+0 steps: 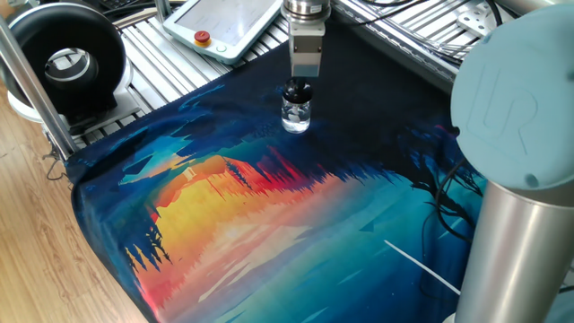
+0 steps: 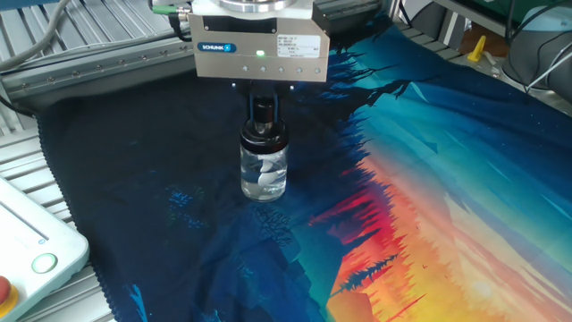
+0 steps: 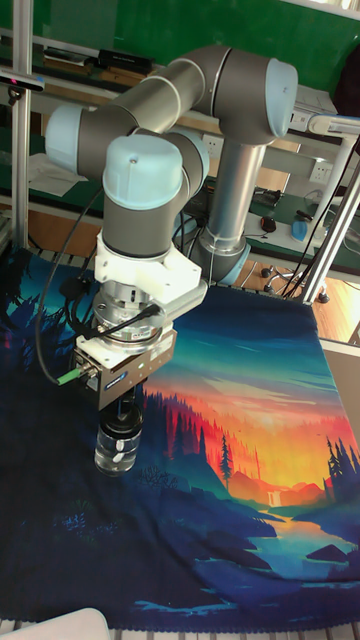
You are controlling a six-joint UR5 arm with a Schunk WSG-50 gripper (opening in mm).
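A clear glass jar (image 2: 264, 174) with a black lid (image 2: 265, 137) stands upright on the dark part of the printed cloth. Something pale shows inside the glass. A dark knob with a greyish lower part rises from the lid. Directly above is my gripper (image 2: 264, 118), pointing down, its thin dark fingers on either side of the knob. Whether they press on it cannot be made out. In exterior view 1 the jar (image 1: 296, 117) sits right under the gripper body (image 1: 307, 54); in exterior view 3 the jar (image 3: 116, 446) is below it too, fingertips hard to see.
A colourful landscape cloth (image 1: 269, 224) covers the table, mostly bare around the jar. A teach pendant (image 1: 220, 25) with a red button lies at the edge. The arm's column (image 1: 520, 251) stands opposite, with a loose white cable (image 1: 421, 265) beside it.
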